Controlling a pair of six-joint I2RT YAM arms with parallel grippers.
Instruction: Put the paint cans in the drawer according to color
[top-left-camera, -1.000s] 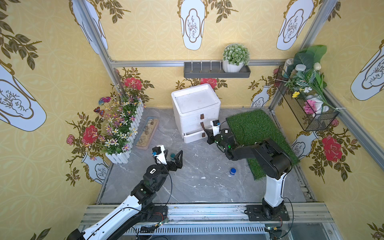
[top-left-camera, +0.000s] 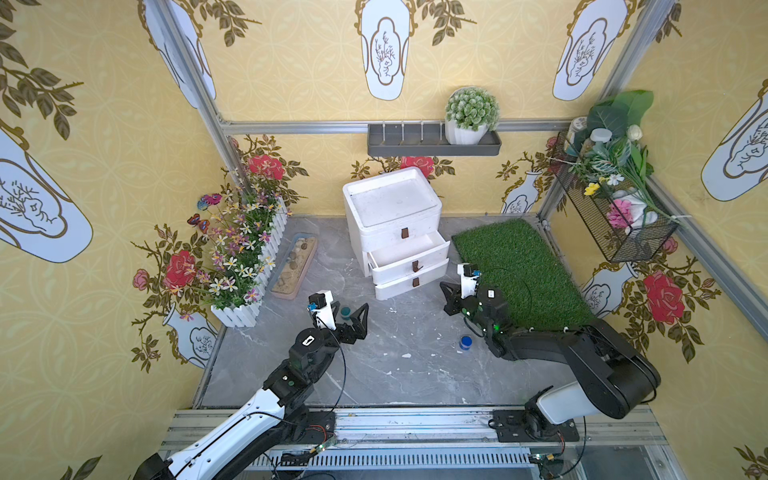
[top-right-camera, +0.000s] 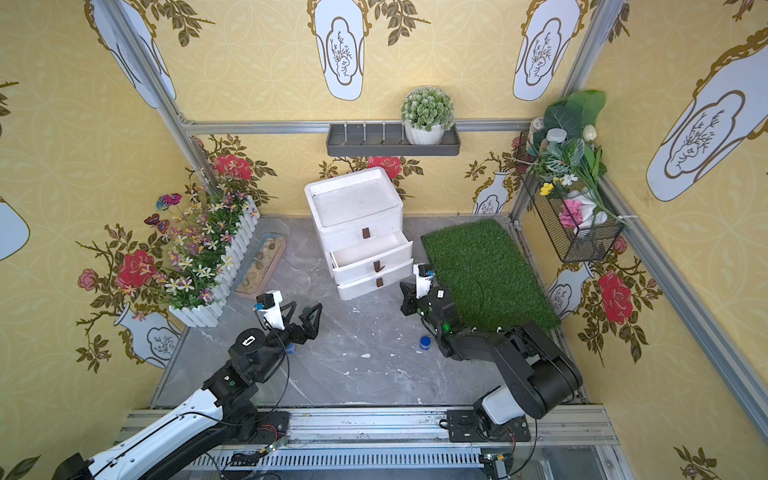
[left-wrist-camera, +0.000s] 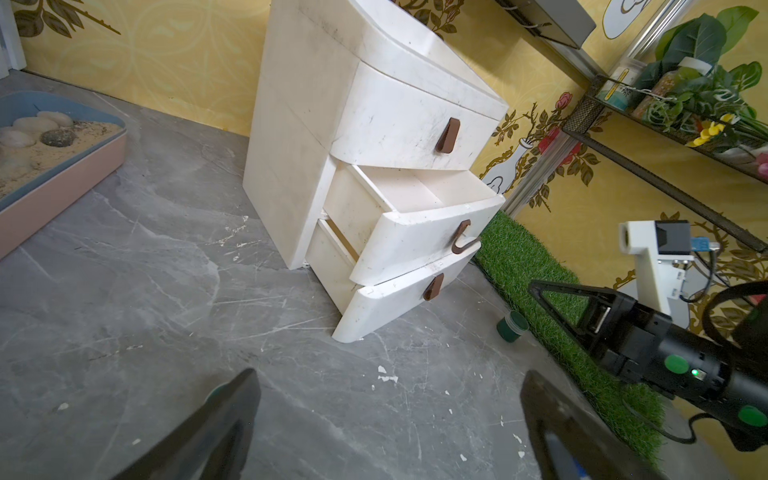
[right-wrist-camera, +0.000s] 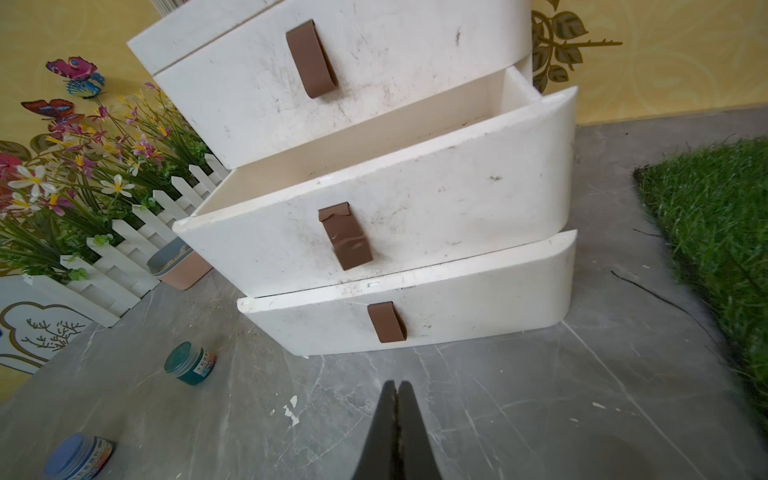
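The white cabinet (top-left-camera: 392, 200) has its middle drawer (right-wrist-camera: 448, 192) pulled out and empty where its inside shows; the bottom drawer (right-wrist-camera: 480, 296) also juts out beneath it. My right gripper is shut in front of the drawers, nothing showing between its fingers. A green can stands near my open left gripper, mostly behind one finger in the left wrist view. Another green can (left-wrist-camera: 512, 325) is by the grass. One blue can (top-left-camera: 465, 342) stands near the right arm; another blue can (top-right-camera: 290, 348) is partly hidden by the left arm.
Right of the cabinet lies a grass mat (top-left-camera: 520, 272). A sand tray (top-left-camera: 293, 266) and a white-fenced flower box (top-left-camera: 268, 272) line the left side. The front middle of the grey floor is clear.
The middle drawer has slid outward, and the bottom drawer stands further out too. My right gripper has left the handle area, moving right and toward the front. The left arm has barely shifted.
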